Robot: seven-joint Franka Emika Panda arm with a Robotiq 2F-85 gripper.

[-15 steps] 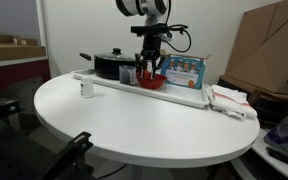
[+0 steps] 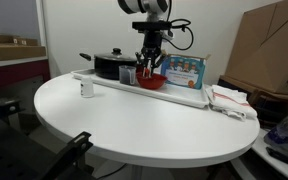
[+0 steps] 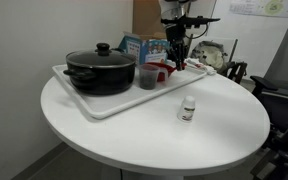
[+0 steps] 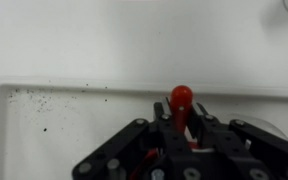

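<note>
A slim red object with a rounded end (image 4: 181, 97) is pinched between the fingertips of my gripper. Its lower part is mostly hidden by the fingers, so I cannot tell its full shape. In exterior view 1 my gripper (image 2: 147, 68) points down over a red bowl (image 2: 152, 83) on the white tray (image 2: 189, 96). Exterior view 2 has the gripper (image 3: 176, 63) behind a grey translucent cup (image 3: 149, 77), with the bowl largely covered.
A black lidded pot (image 3: 99, 70) occupies one end of the tray. Behind the bowl stands a colourful box (image 2: 186, 71); a white cloth (image 2: 231, 101) lies beyond the other end. A small white bottle (image 3: 187, 108) stands alone. The table's front (image 2: 149, 130) is clear.
The arm has shifted only very slightly over the red bowl. The tray, pot, cup and bottle look unmoved.
</note>
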